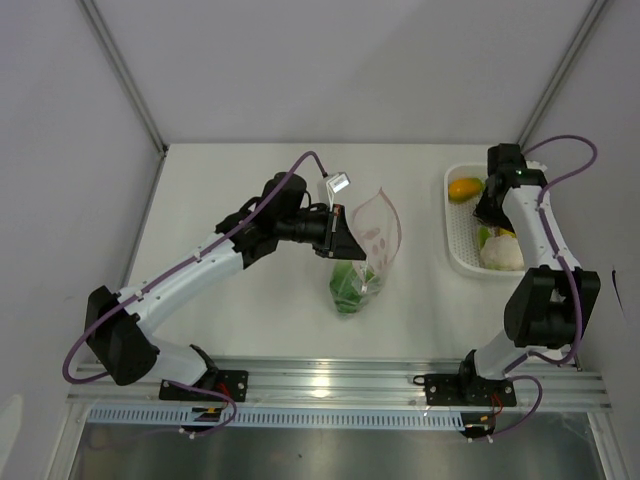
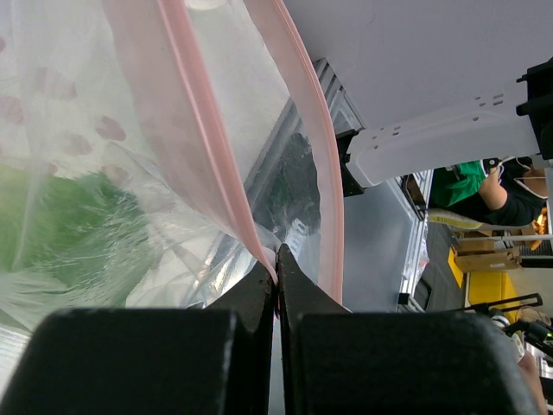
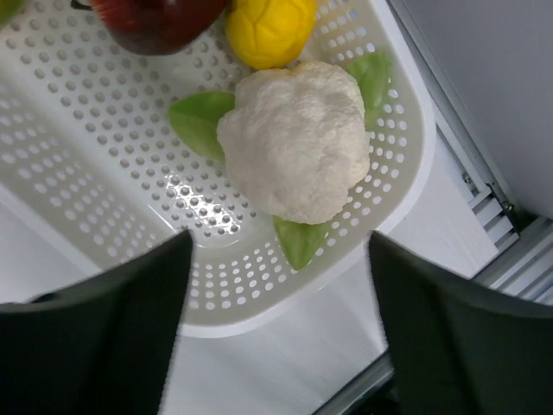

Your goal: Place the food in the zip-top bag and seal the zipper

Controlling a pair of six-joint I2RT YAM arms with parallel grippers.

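Observation:
A clear bag with pink edges point(image 1: 378, 225) stands mid-table with its mouth spread and something green point(image 1: 346, 288) inside. My left gripper is shut on the bag's pink rim. At the right, a white perforated basket point(image 1: 455, 240) holds food. Over it, my right gripper has its fingers apart, nothing between them. Below them in the right wrist view, a white cauliflower point(image 3: 289, 143) with green leaves lies against the basket's side. Beside it are a yellow item point(image 3: 270, 33) and a dark red fruit point(image 3: 160, 19). An orange-yellow fruit point(image 1: 465, 189) sits at the basket's back left.
Bare white tabletop point(image 1: 425, 300) lies between bag and basket, and the table's left side is clear. A grey wall point(image 1: 610, 200) rises close to the right arm. The metal rail point(image 1: 320, 380) runs along the front edge.

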